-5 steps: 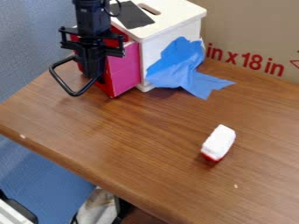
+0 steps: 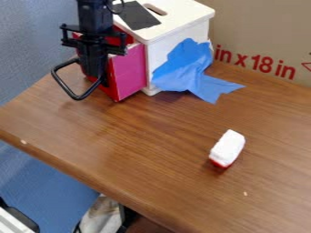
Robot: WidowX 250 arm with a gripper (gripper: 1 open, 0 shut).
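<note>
The black gripper [image 2: 97,47] is at the upper left of the camera view, over a red and pink box [image 2: 125,75] that stands beside a white box [image 2: 170,33]. Whether its fingers are open or shut is unclear. A black bent bar hangs from it at the left. A small white object with a red bottom [image 2: 227,146] lies alone on the right of the wooden table. A crumpled blue cloth [image 2: 187,71] lies against the white box.
A cardboard box [image 2: 267,36] with red print stands at the back right. The front and middle of the table are clear. The table's left edge runs diagonally, with blue floor and some items below it.
The gripper has shifted very slightly to the left over the last second. Everything else is unchanged.
</note>
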